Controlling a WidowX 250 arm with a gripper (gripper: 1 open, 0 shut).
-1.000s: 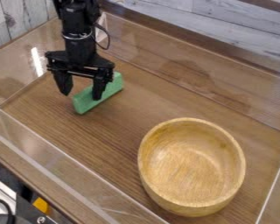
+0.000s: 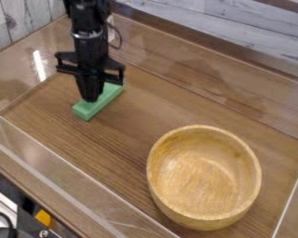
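A black robot gripper (image 2: 87, 70) hangs from the top of the view at the upper left, shut, with its fingertips just over a green rectangular block (image 2: 101, 102). The block lies diagonally on the wooden table, partly behind the gripper. I cannot tell whether the fingertips touch it; nothing shows held between them.
A large tan bowl (image 2: 204, 175) occupies the lower right of the wooden table (image 2: 201, 84). The middle and upper right of the table are clear. Pale edges and walls border the table at left and top, and a dark cable lies at the bottom left corner.
The gripper has closed, its fingers now together above the block. The green block shows more fully and sits in about the same place.
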